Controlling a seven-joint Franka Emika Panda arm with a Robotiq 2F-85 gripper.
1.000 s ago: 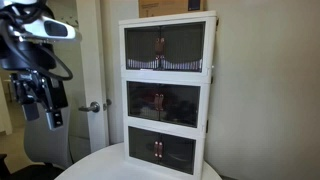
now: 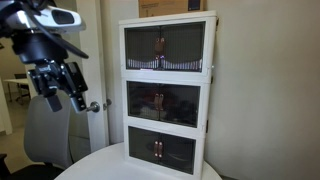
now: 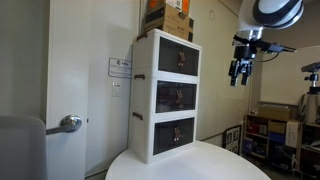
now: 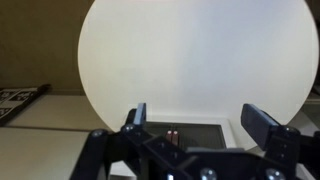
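A white cabinet [image 2: 123, 103] with three stacked compartments stands on a round white table [image 3: 195, 165]. Each compartment has dark see-through doors with brown handles, and all the doors look closed in both exterior views. My gripper [image 2: 67, 101] hangs in the air to the left of the cabinet in exterior view 1, clear of it. In exterior view 2 the gripper [image 3: 239, 80] is high at the right, above the table. The wrist view shows my fingers [image 4: 257, 122] spread wide with nothing between them; the gripper is open.
Cardboard boxes [image 3: 168, 20] sit on top of the cabinet. A grey chair [image 2: 45, 130] and a door with a metal handle [image 3: 66, 124] stand to the left. Bare table surface [image 4: 200, 60] fills much of the wrist view.
The cabinet looks the same.
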